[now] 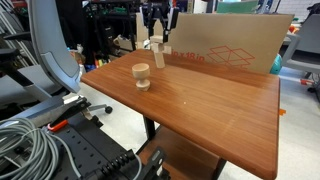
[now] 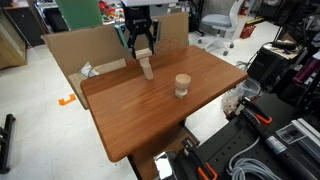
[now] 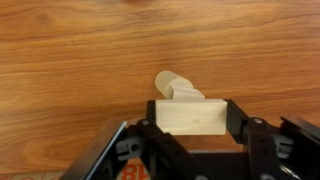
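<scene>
A pale wooden block (image 3: 190, 117) sits between the fingers of my gripper, which is shut on it. Below the block, a pale rounded post (image 3: 172, 83) shows in the wrist view. From outside, the block (image 1: 157, 43) is on top of the upright post (image 1: 159, 59) near the far edge of the table. The other exterior view has my gripper (image 2: 141, 45) directly above the post (image 2: 147, 71). Whether the block rests fully on the post cannot be told. A separate pale goblet-shaped piece or stack (image 1: 142, 74) stands upright nearer the table's left side.
The brown wooden table (image 1: 220, 105) is otherwise mostly bare, with wide free room on one side. A cardboard panel (image 1: 225, 40) stands behind its far edge. Cables (image 1: 28, 150) and a dark base lie beside the near left edge.
</scene>
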